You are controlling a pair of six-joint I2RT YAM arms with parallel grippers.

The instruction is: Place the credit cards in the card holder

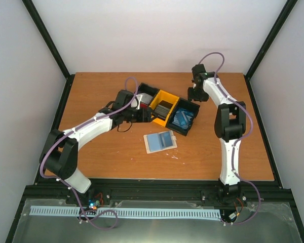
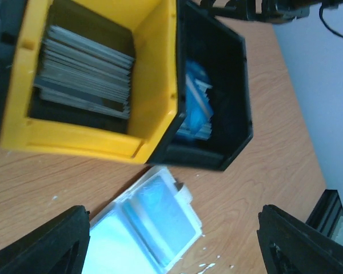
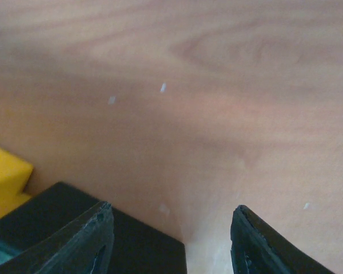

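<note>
Blue cards (image 1: 182,119) lie in the right black bin (image 1: 193,125). Grey, stacked cards (image 1: 163,109) fill the yellow bin (image 1: 166,95) in the middle. Flat on the table in front of the bins is the card holder (image 1: 160,142), white-edged with blue clear pockets. My left gripper (image 1: 150,116) is at the yellow bin's front left side, its fingers wide apart and empty in the left wrist view. Close by the right bin's back right corner, my right gripper (image 1: 197,96) is open too; only bare table and a bin edge (image 3: 143,240) show ahead of it.
The left black bin (image 1: 148,89) holds pale cards and a red one, partly hidden by the left gripper. The bins stand in an angled row, joined side by side. Bare tabletop (image 1: 228,162) spreads to the front and far right.
</note>
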